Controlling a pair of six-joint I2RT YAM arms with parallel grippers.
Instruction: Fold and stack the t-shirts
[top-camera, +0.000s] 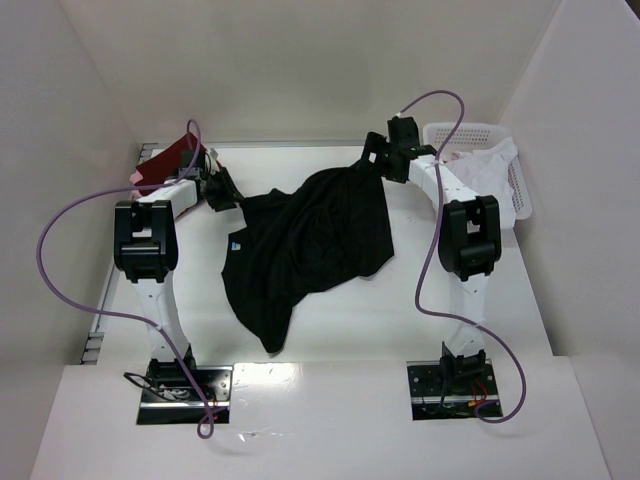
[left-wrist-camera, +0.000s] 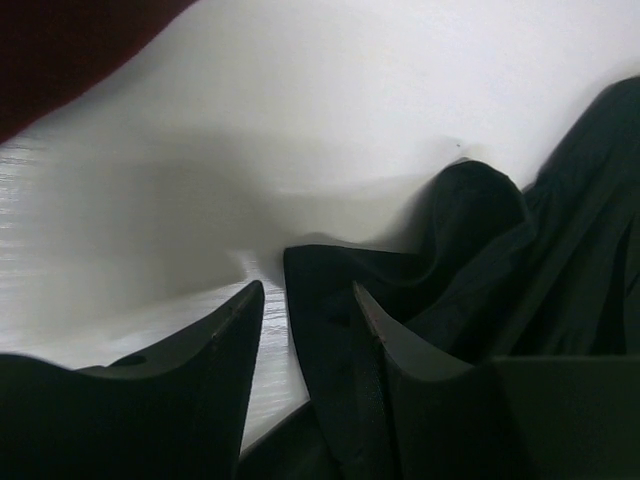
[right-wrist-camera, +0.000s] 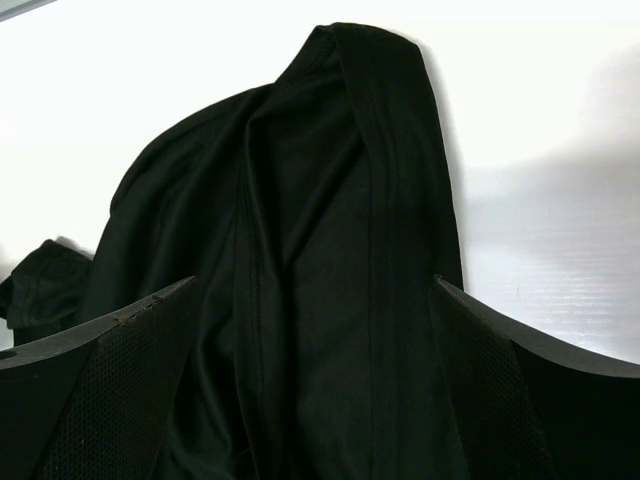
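A black t-shirt (top-camera: 310, 240) lies crumpled and spread across the middle of the table. At its upper left corner my left gripper (top-camera: 240, 200) is low and open. In the left wrist view a narrow tip of the shirt (left-wrist-camera: 320, 275) shows between and beyond the parted fingers, and I cannot tell whether they touch it. My right gripper (top-camera: 370, 155) is at the shirt's upper right end. The right wrist view shows this gripper wide open above a seamed strip of black cloth (right-wrist-camera: 345, 250), not closed on it.
Dark red cloth (top-camera: 162, 167) lies at the back left, partly behind the left arm. A white basket (top-camera: 520, 190) with white cloth (top-camera: 490, 175) stands at the back right. Bare table (top-camera: 350, 325) shows in front of the shirt.
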